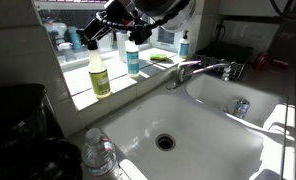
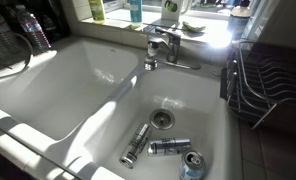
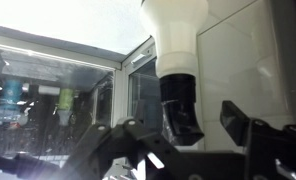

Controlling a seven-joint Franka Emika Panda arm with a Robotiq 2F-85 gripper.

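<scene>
A bottle with yellow-green contents and a dark top (image 1: 99,80) stands upright on the sunlit windowsill (image 1: 84,99), left of the sink. Close beside the bottle's top, my gripper (image 1: 96,36) is open at the end of the arm. In the wrist view, the bottle's black top (image 3: 181,106) and pale neck show in the space between the spread fingers. Whether a finger touches the top cannot be told.
A blue soap bottle (image 1: 133,60) stands to the right on the sill, with another pump bottle (image 1: 184,45) beyond. A clear water bottle (image 1: 98,152) is near the sink's left corner. Several cans (image 2: 169,146) lie in one basin; the faucet (image 2: 170,45) rises behind.
</scene>
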